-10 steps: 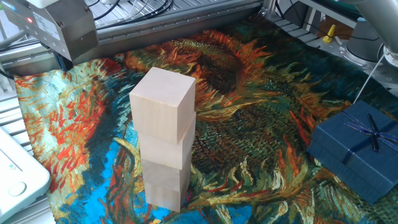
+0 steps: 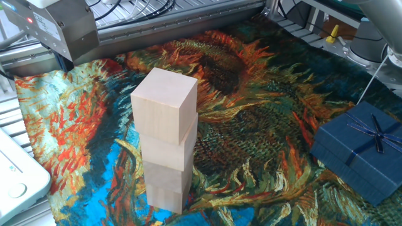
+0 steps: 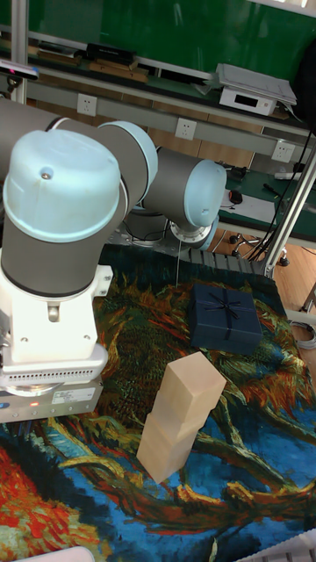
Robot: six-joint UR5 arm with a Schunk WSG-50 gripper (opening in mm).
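Note:
Several pale wooden blocks [image 2: 164, 112] stand in a single upright stack on the patterned cloth, their edges slightly out of line with one another. From the other side, in exterior view 3, the same wooden stack [image 3: 174, 421] rises free of any contact with the arm. My gripper [image 2: 63, 61] is at the top left of exterior view 2, away from the stack; its metal housing and a bit of dark finger show. In exterior view 3 the housing hangs at the left edge. The fingertips are mostly hidden, so its opening cannot be judged.
A dark blue gift box [image 2: 361, 150] with a ribbon bow sits on the cloth to the right. At the lower left lies a white device [image 2: 22, 182]. Bare cloth [image 2: 251, 125] stretches between the stack and the box. A metal frame rail runs behind.

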